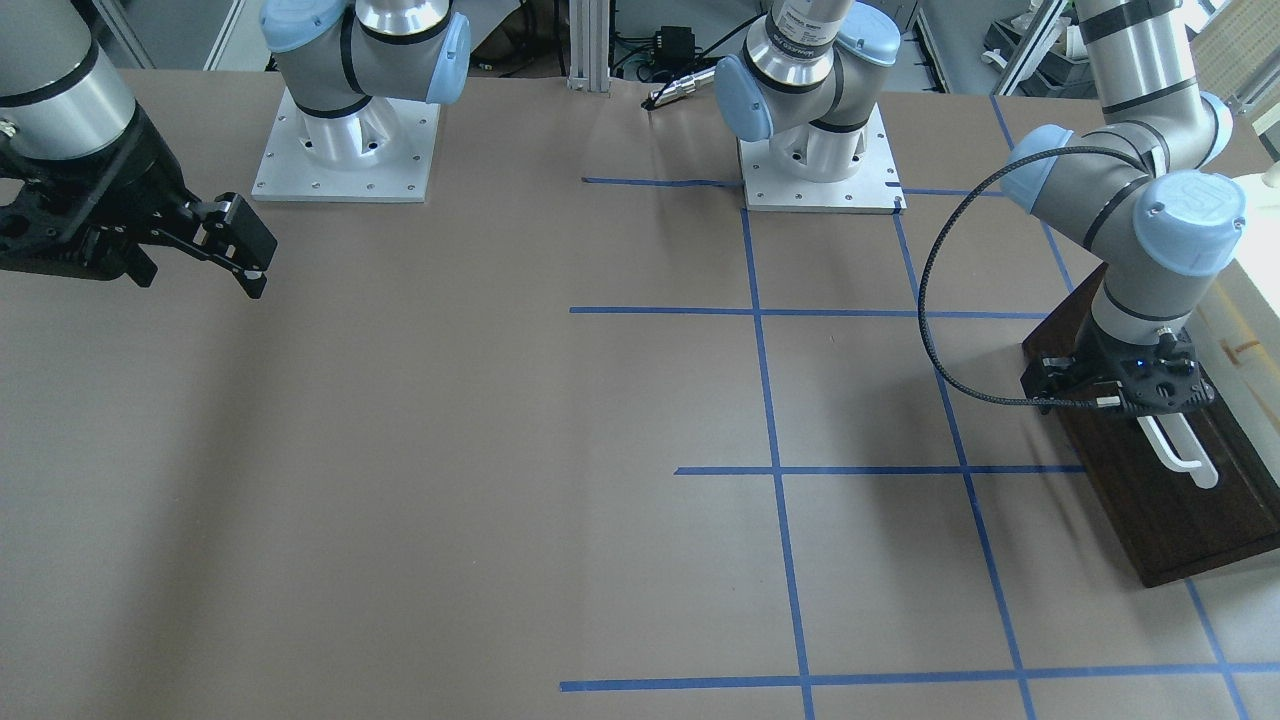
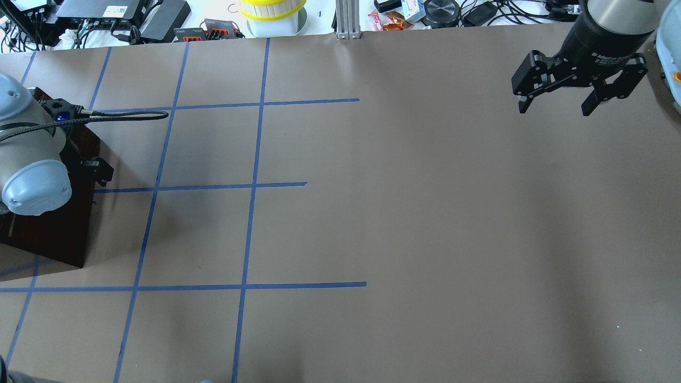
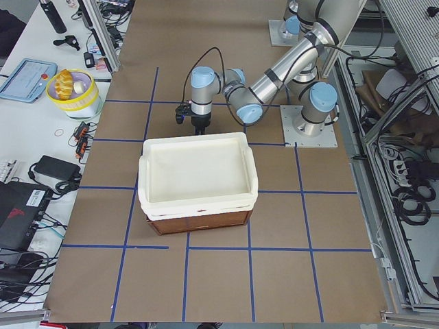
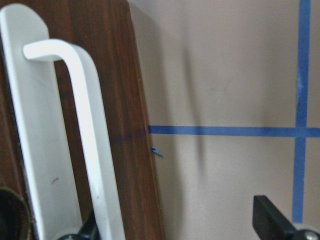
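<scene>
A dark wooden box (image 1: 1128, 492) with a cream top (image 3: 197, 173) stands on the taped table. Its white bar handle (image 4: 90, 125) fills the left of the wrist view and shows below my gripper in the front view (image 1: 1182, 450). My gripper (image 1: 1110, 390) is at the box's face, over the handle's upper part. In the wrist view one dark finger sits behind the handle bar at bottom left, the other stands apart at bottom right over bare table, so the gripper is open around the bar.
Another arm's black gripper (image 2: 574, 83) hangs at the far side of the table. The two arms' bases (image 1: 342, 168) stand at the back. The middle of the table (image 2: 415, 210) is clear. A cluttered white bench with a yellow tub (image 3: 72, 96) runs along one edge.
</scene>
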